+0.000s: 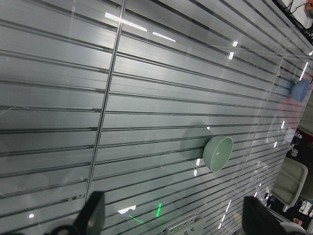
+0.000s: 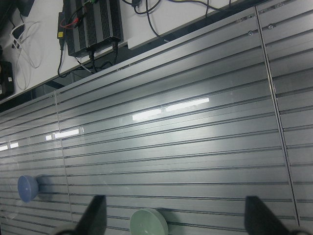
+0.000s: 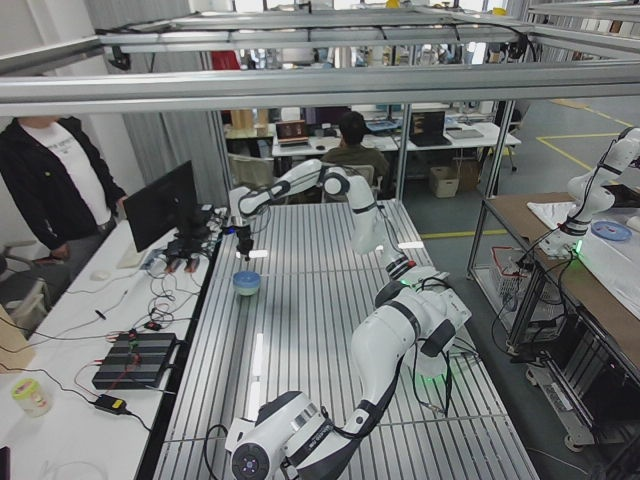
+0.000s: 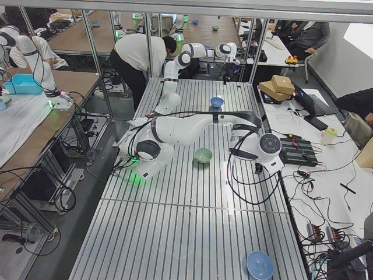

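A green bowl [image 4: 203, 155] stands mid-table, between a blue bowl [image 4: 216, 102] and another blue bowl [image 4: 260, 265]; a blue bowl [image 3: 247, 283] also shows in the camera left view. The left wrist view has my open left gripper above the table, the green bowl [image 1: 218, 153] and a blue bowl [image 1: 300, 90] off to the right. My right gripper is open too, high over the table, with the green bowl [image 2: 148, 223] below and a blue bowl [image 2: 28, 188] to the left. Neither holds anything.
The slatted metal table [image 4: 163, 239] is mostly bare. A white desk [image 3: 60, 420] with a monitor, cables and black power units runs along one side. Aluminium frame bars [image 3: 320, 85] cross overhead. A person [image 3: 70, 190] stands beside the desk.
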